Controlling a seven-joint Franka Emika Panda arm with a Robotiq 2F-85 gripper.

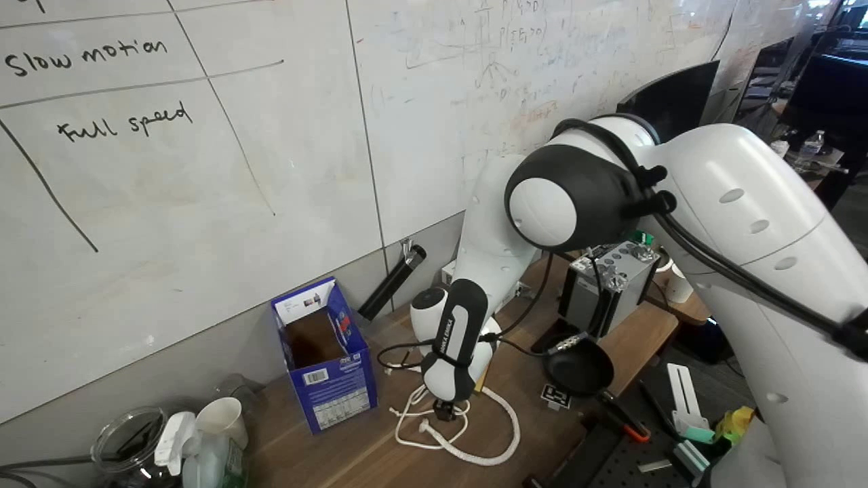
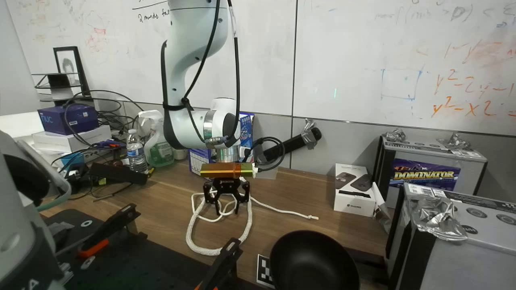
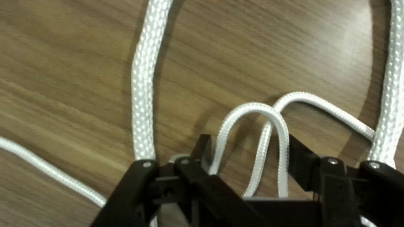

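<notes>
A white rope lies on the wooden table, its thick braided part (image 2: 195,240) curving toward the front and its thin cord (image 2: 285,212) running off to the right. Directly over the thin coils, my gripper (image 2: 227,210) points down with its fingers apart. In the wrist view, a raised bend of thin cord (image 3: 252,107) stands between the two black fingers of my gripper, with clear space at the top of the gap. The lower part of that bend is hidden behind the gripper body.
A blue open-topped box (image 1: 335,390) stands left of the gripper by the whiteboard. A black pan (image 2: 314,261) sits front right, near a white phone box (image 2: 354,195). A spray bottle (image 2: 159,145) is at the back left. Bare table lies between rope and phone box.
</notes>
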